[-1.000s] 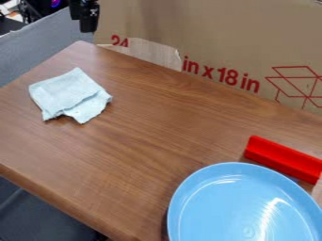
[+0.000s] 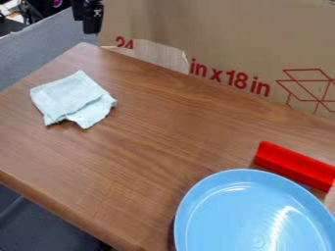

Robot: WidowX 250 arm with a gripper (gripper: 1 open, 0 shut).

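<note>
A pale blue folded cloth (image 2: 72, 98) lies on the left part of the wooden table (image 2: 157, 147). A light blue plate (image 2: 254, 221) sits at the front right, and a red block (image 2: 295, 165) lies just behind it. At the top left edge of the view, above and beyond the cloth, the dark tip of my gripper (image 2: 89, 16) shows, cut off by the frame, apart from everything on the table; its fingers are too small and dark to make out.
A cardboard sheet (image 2: 222, 39) stands along the back of the table. A grey surface lies beyond the left edge. The middle of the table is clear.
</note>
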